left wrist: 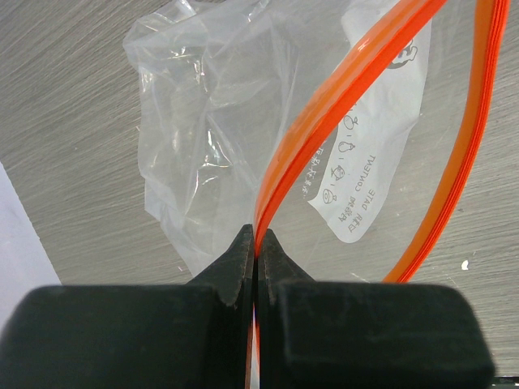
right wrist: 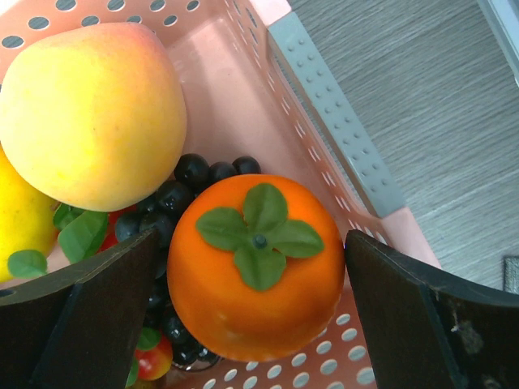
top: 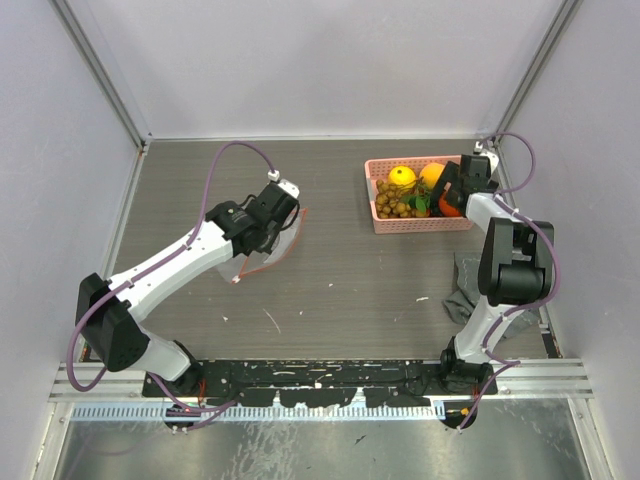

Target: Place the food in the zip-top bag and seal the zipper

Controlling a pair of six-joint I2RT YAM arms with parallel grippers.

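Observation:
The clear zip bag [left wrist: 211,138] with an orange zipper [left wrist: 324,105] gapes in the left wrist view. My left gripper is shut on one edge of its orange rim, while the other edge [left wrist: 462,162] bows away, leaving the mouth spread. No food shows inside the bag. In the right wrist view an orange persimmon [right wrist: 255,300] with green leaves sits in the pink basket [right wrist: 219,73]. My right gripper is open, one finger [right wrist: 105,300] on each side of the persimmon. Contact with the fruit cannot be made out.
Beside the persimmon lie a peach [right wrist: 97,113], a yellow fruit [right wrist: 20,219], dark grapes [right wrist: 182,190] and brownish round fruit [top: 390,200]. A grey cloth [top: 465,290] lies under the right arm. Bare table separates bag and basket.

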